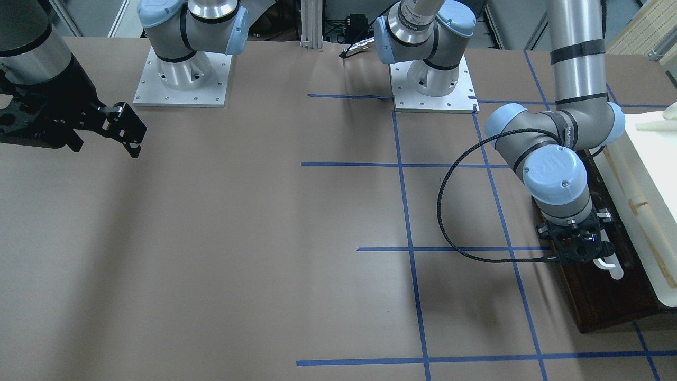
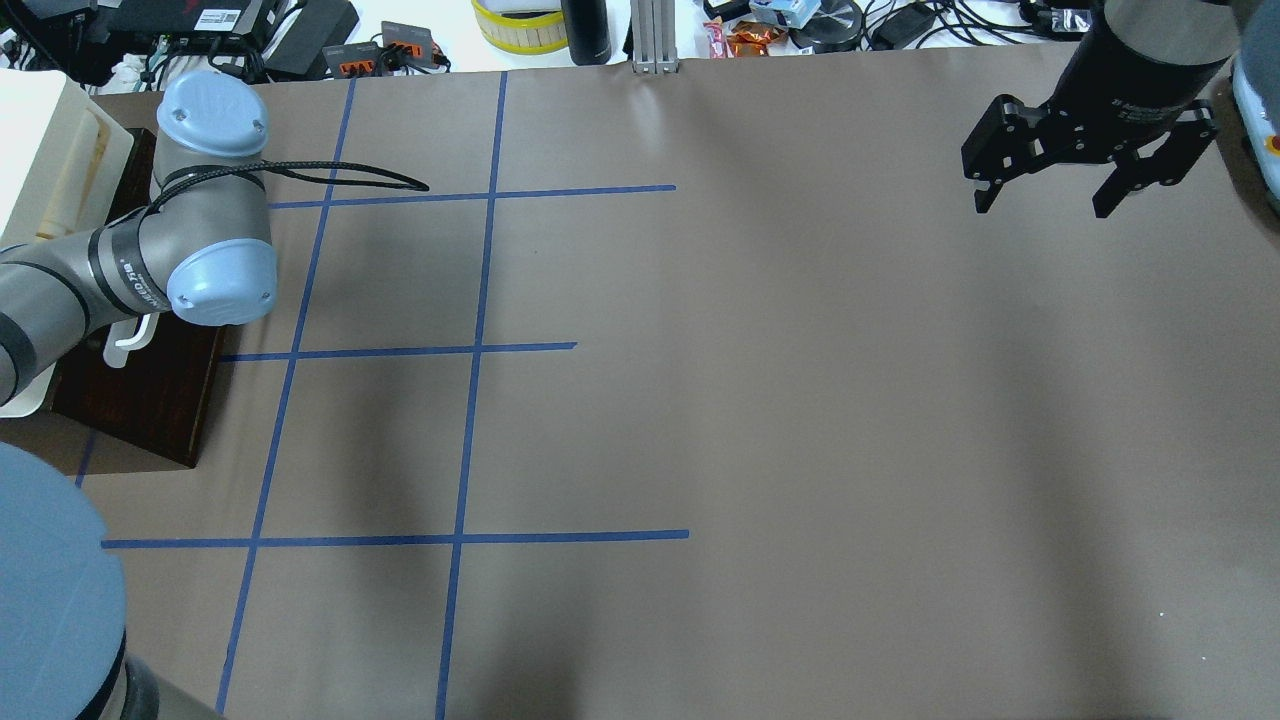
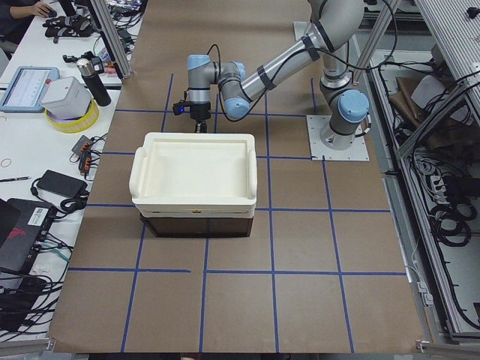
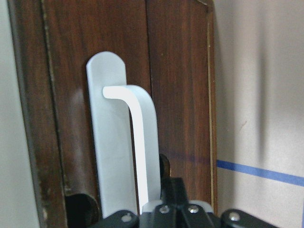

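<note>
A dark wooden box [image 1: 603, 298] [image 3: 196, 227] stands on the taped floor, topped by a cream lid or tray [image 3: 193, 169]. On its front is a white handle [image 4: 109, 142] [image 1: 609, 266] on an upright plate. My gripper is at the handle's lower end in the left wrist view, its black fingers close around or against it; whether they are shut on it I cannot tell. In the front view the gripper [image 1: 574, 244] is largely hidden by its own housing and the arm's wrist.
A second arm with a black gripper [image 2: 1086, 132] hangs over the open floor, well away from the box. Other arm bases [image 1: 431, 95] stand at the back. The middle of the floor is clear. A black cable [image 1: 444, 228] loops out from my wrist.
</note>
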